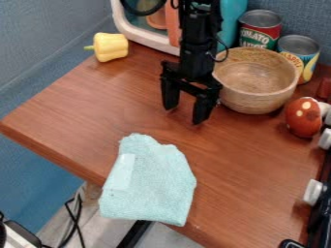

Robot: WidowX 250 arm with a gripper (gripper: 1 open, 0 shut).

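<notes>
My black gripper (184, 108) hangs over the middle of the wooden table, just left of a light wooden bowl (258, 87), its two fingers apart with nothing visible between them. A pale mint cloth (147, 182) lies at the front edge of the table, below the gripper in view.
Behind stand a white appliance, a tomato can (258, 31), a second can (299, 53) and a yellow pepper (108, 46) at the back left. A red speckled object (303, 117) and black gear (319, 208) line the right. The table's left part (84, 121) is otherwise clear.
</notes>
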